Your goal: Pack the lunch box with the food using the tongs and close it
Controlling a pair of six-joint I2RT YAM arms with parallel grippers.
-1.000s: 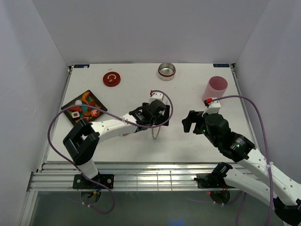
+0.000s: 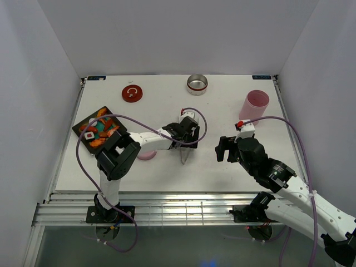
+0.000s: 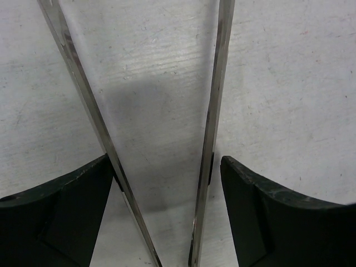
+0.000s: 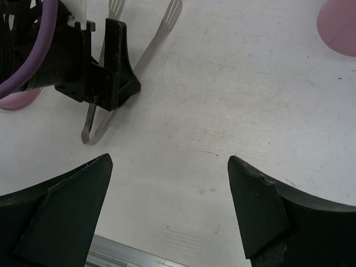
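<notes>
My left gripper [image 2: 189, 139] is low on the white table, part open around the metal handles of the cutlery [image 3: 127, 189]; two shiny handles lie in a V between and beside its fingers. In the right wrist view the fork tines [image 4: 169, 16] stick out beyond that gripper. My right gripper [image 2: 227, 146] stands open over bare table, right of the cutlery. The black lunch box [image 2: 78, 127] with food sits at the left.
A red-brown lid [image 2: 132, 93] and a steel bowl [image 2: 197, 83] are at the back. A pink cup [image 2: 255, 105] stands at the right; a pink dish [image 2: 147, 156] lies partly under my left arm. The middle front is clear.
My left arm has shifted slightly, its elbow moving toward the back and right, with the gripper still at the cutlery. The right arm has moved very slightly.
</notes>
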